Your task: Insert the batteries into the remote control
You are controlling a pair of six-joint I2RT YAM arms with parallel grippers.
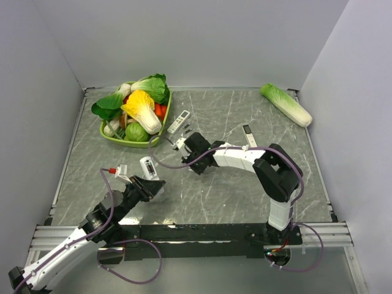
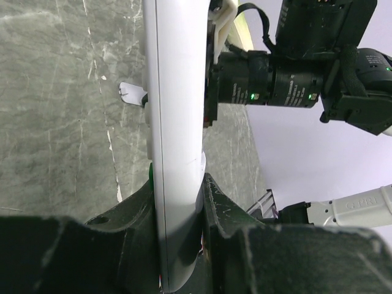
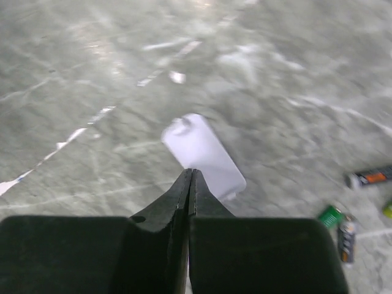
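Note:
My left gripper (image 1: pixel 157 185) is shut on a white remote control (image 2: pixel 177 122), which stands up lengthwise from its fingers in the left wrist view. The white battery cover (image 3: pixel 205 153) lies flat on the table. Right above it in the right wrist view, my right gripper points down, shut, with nothing showing between its fingertips; whether they touch the cover is hard to tell. Batteries lie to the cover's lower right: a dark one with an orange band (image 3: pixel 375 177), a green-ended one (image 3: pixel 331 216) and another dark one (image 3: pixel 346 240).
A green basket (image 1: pixel 136 144) of vegetables stands at the back left. Another white remote (image 1: pixel 179 122) lies beside it, and a white and black one (image 1: pixel 250 136) lies right of centre. A Chinese cabbage (image 1: pixel 286 105) rests at the back right. The front right table is clear.

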